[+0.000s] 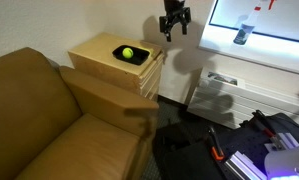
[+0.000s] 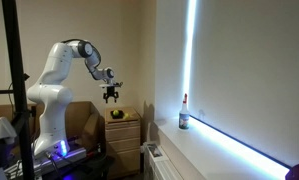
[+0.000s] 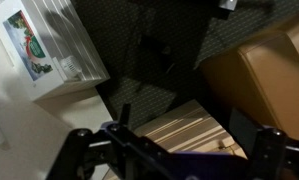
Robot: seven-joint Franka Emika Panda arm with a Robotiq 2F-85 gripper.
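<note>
My gripper (image 1: pixel 177 33) hangs in the air to the right of a wooden cabinet, higher than its top. In the wrist view, its dark fingers (image 3: pixel 114 132) are spread wide at the bottom, with nothing between them. A green round object (image 1: pixel 128 52) sits in a black tray (image 1: pixel 141 57) on the cabinet top (image 1: pixel 93 46). Exterior view 2 has the gripper (image 2: pixel 110 97) above and slightly left of the tray as seen from there. Neither the tray nor the green object can be made out in the wrist view.
A brown sofa (image 1: pixel 64 125) fills the left foreground, close to the cabinet. On the window sill stands a bottle (image 2: pixel 184 115). A white radiator (image 1: pixel 229 98) runs below the window. Dark floor (image 3: pixel 139 60) lies beneath the gripper.
</note>
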